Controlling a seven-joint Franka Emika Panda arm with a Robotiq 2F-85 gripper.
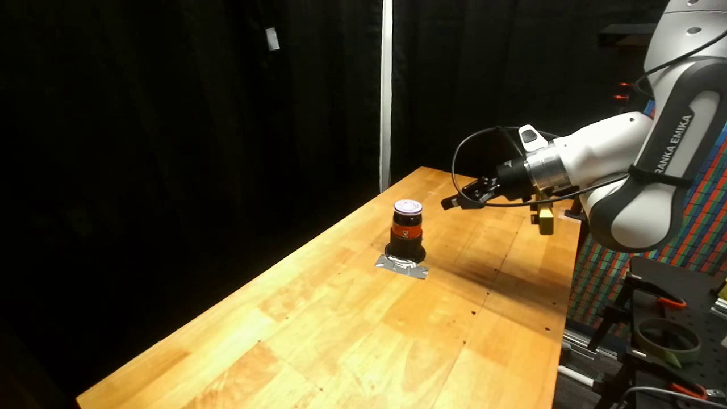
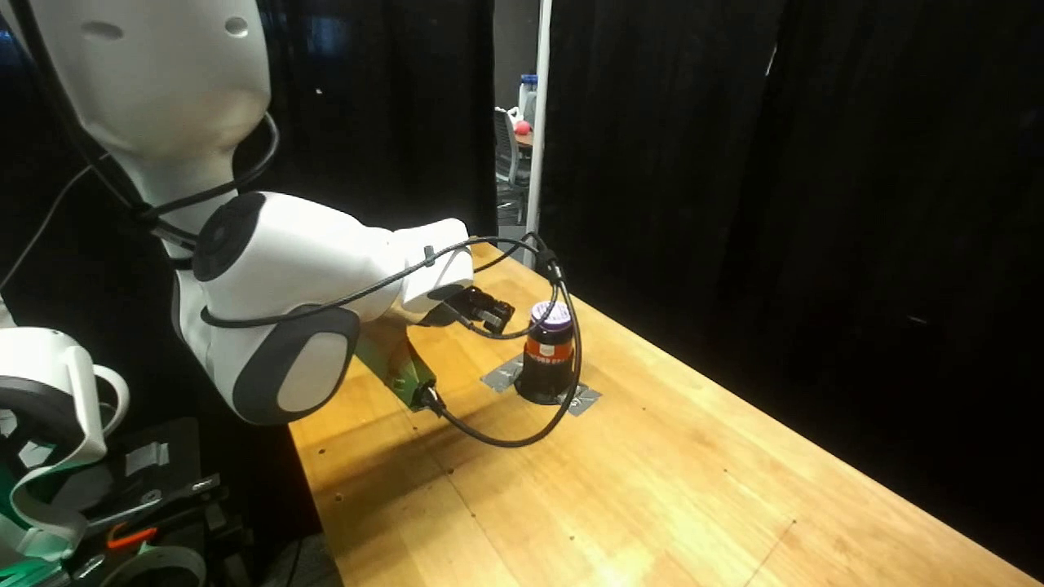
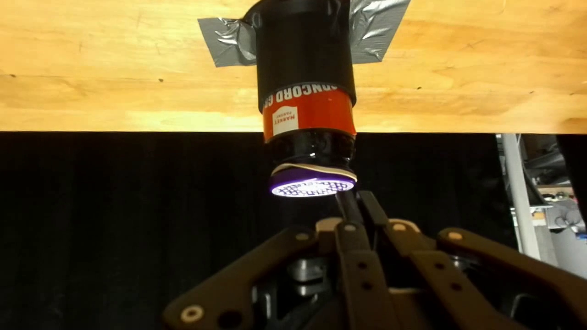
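A dark jar with an orange-red label stands upright in a black holder on the table. Its lid is purple with a pale patterned top. Around the lid, a thin tan rubber band sits unevenly, as the wrist view shows. My gripper hangs in the air beside the lid, apart from it in exterior view 1. In the wrist view the gripper is shut, its fingertips close together, and I can make out nothing between them. A looping cable partly crosses the jar in exterior view 2.
Grey tape holds the holder down on the wooden table. The table is bare in front of the jar. A dark cart with tools stands beside the table, and black curtains hang behind.
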